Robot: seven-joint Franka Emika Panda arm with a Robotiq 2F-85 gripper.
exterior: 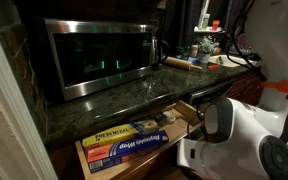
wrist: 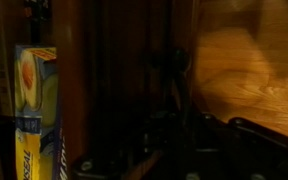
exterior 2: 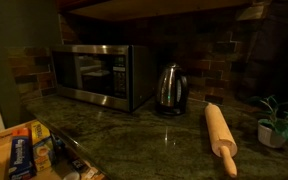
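A wooden drawer (exterior: 82, 160) stands pulled out below the counter, also seen at the lower left in exterior view 2. Inside it lie a blue Reynolds Wrap box (exterior: 130, 150) and a yellow box (exterior: 110, 135); the wrist view shows a yellow and blue box (wrist: 36, 120) beyond the drawer's front edge. My gripper is at the outer side of the drawer front, low and in shadow. It appears shut on the drawer's handle, though the darkness hides most of the grip. Exterior view 1 shows the white arm covering the right part of the drawer.
On the counter (exterior 2: 134, 135) stand a microwave (exterior 2: 99, 75), a kettle (exterior 2: 171, 90), a rolling pin (exterior 2: 220, 138) and a potted plant (exterior 2: 279, 122). Wooden floor (wrist: 249, 75) is open beside the drawer front.
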